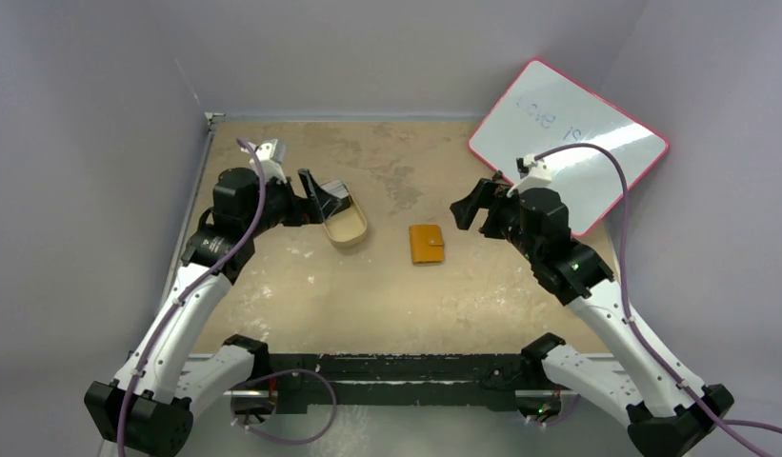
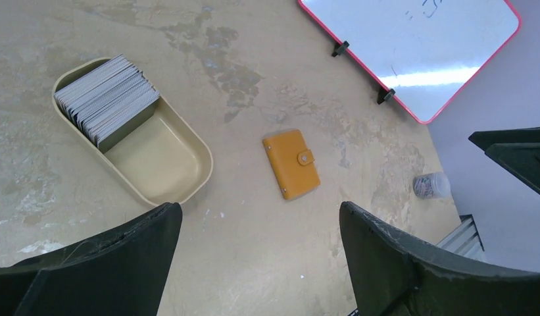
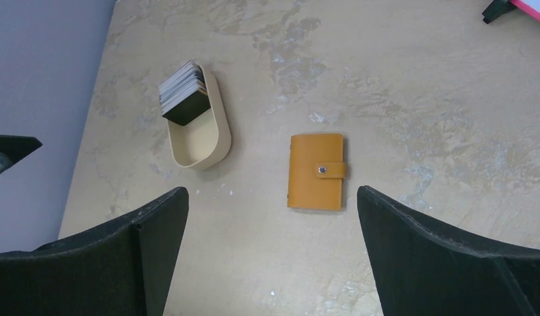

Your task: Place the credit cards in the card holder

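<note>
A closed orange-brown card holder (image 1: 427, 244) with a snap strap lies flat near the middle of the table; both wrist views show the holder (image 2: 291, 164) (image 3: 316, 172) too. Left of it stands a cream oval tray (image 1: 347, 231), with a tight row of cards (image 2: 108, 97) upright in its far end and its near end bare. My left gripper (image 1: 322, 195) hangs over the tray's left side, its fingers (image 2: 116, 257) wide open and empty. To the holder's right, my right gripper (image 1: 460, 217) is likewise open, with nothing between its fingers.
A whiteboard (image 1: 570, 143) with a pink-red frame leans at the back right, its clips reaching the table. A small clear jar (image 2: 431, 185) stands near the right table edge. Free table lies in front of the holder and around it.
</note>
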